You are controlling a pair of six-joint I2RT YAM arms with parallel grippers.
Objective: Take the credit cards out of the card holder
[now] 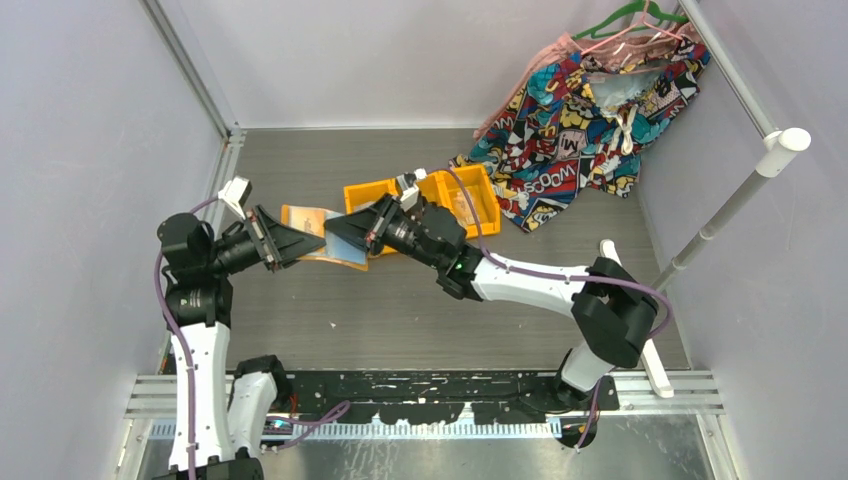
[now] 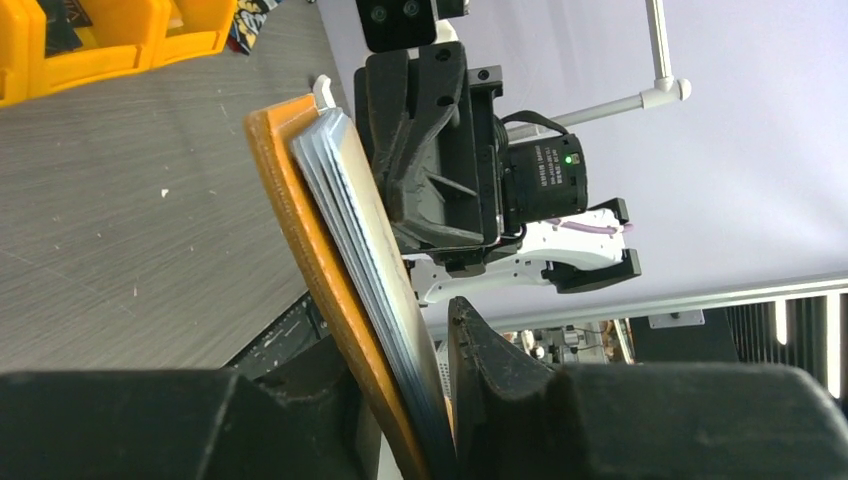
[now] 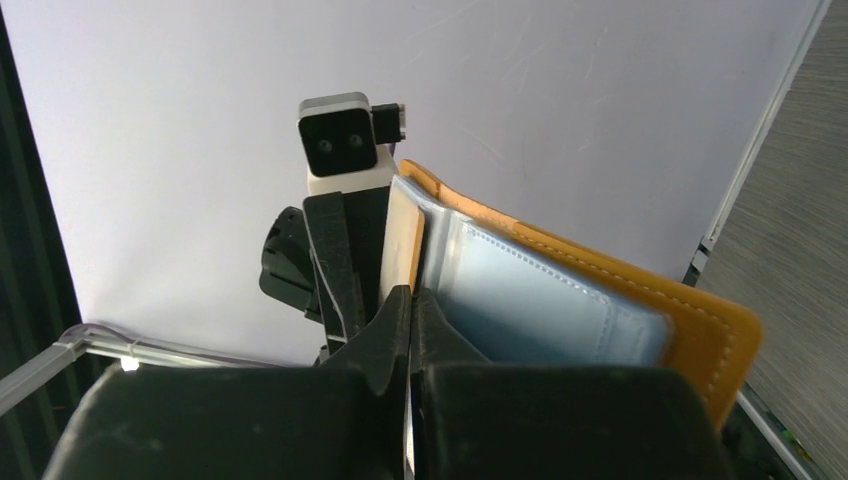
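Note:
An orange card holder [image 1: 342, 258] with pale plastic sleeves [image 3: 530, 300] is held in the air between both arms. In the left wrist view its orange cover [image 2: 310, 250] and stacked sleeves [image 2: 360, 260] stand between the fingers of my left gripper [image 1: 315, 241], shut on it. My right gripper [image 1: 335, 223] is shut at the holder's inner side; in the right wrist view its tips [image 3: 410, 305] meet beside a cream card-like strip [image 3: 400, 240] along the sleeves. Whether anything thin is between them is hard to tell.
Orange bins [image 1: 475, 200] stand behind the right gripper. Patterned clothes on hangers [image 1: 585, 130] lie at the back right, and a white pole [image 1: 715, 225] is at the right. The front floor [image 1: 420, 330] is clear.

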